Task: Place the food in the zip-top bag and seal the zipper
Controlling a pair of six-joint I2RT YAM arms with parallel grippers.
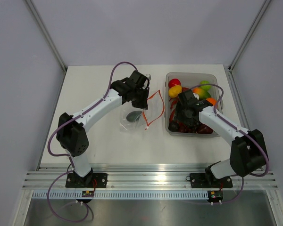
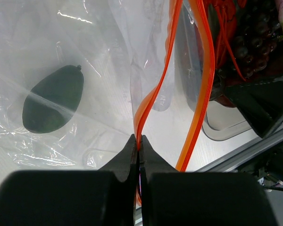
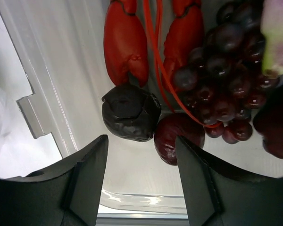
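Note:
The clear zip top bag (image 1: 131,121) lies open with an orange-edged mouth and a dark green oval food (image 2: 52,100) inside. My left gripper is shut on the bag's edge at the orange zipper. My right gripper is part open inside the grey bin (image 1: 187,76), above a dark round food (image 3: 129,110) and a maroon round food (image 3: 172,139), with nothing between its fingers. Red lobster claws (image 3: 125,47) and dark grapes (image 3: 226,84) lie beside these.
The bin also holds a red fruit (image 1: 174,83), a yellow one (image 1: 174,91) and several others at the back. The white table (image 1: 94,141) is clear left of and in front of the bag.

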